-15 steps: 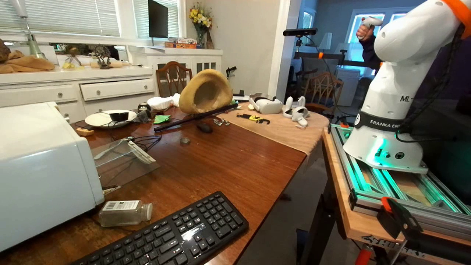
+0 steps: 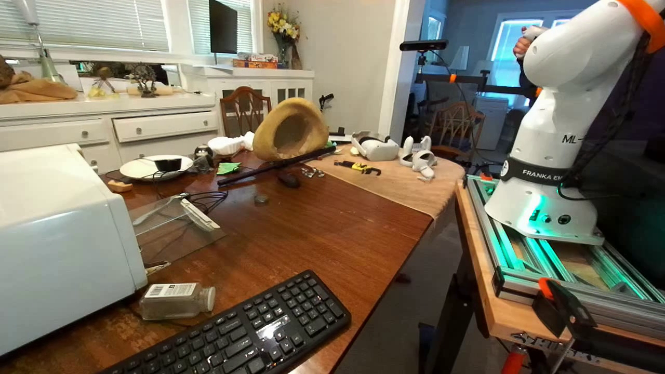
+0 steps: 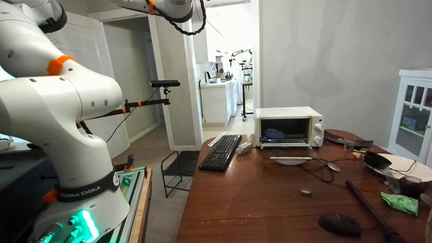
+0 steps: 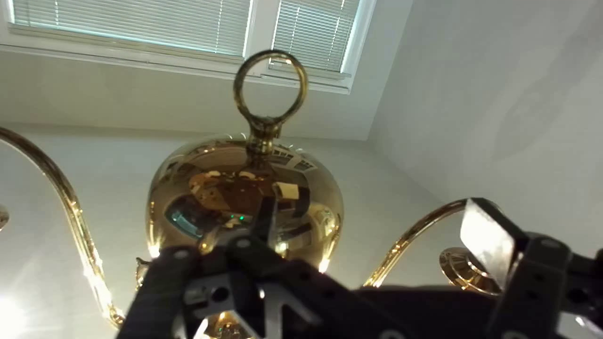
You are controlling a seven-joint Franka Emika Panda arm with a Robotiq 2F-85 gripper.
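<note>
My gripper is raised high, aimed at a shiny brass chandelier [image 4: 243, 195] with a ring on its end. Its two fingers stand wide apart, the right one showing a pale pad [image 4: 487, 240], and no object shows between them. Both exterior views leave the gripper out of frame and show only the white arm [image 2: 558, 118]. Below on the wooden table [image 3: 251, 202] are a black keyboard [image 2: 249, 330], a clear jar [image 2: 177, 301] lying on its side, and a white toaster oven [image 3: 289, 127] with a dark blue thing [image 3: 273, 133] inside.
A straw hat [image 2: 291, 129], a black rod [image 2: 274, 166], a mouse [image 3: 339, 224] and a white plate [image 2: 138, 168] crowd the far side. A headset [image 2: 375, 148] rests on the tan cloth [image 2: 399, 187]. The table's middle is mostly bare.
In exterior view 1, the upper arm has shifted slightly left. The person's hand with the white controller behind it has moved right and is now more hidden.
</note>
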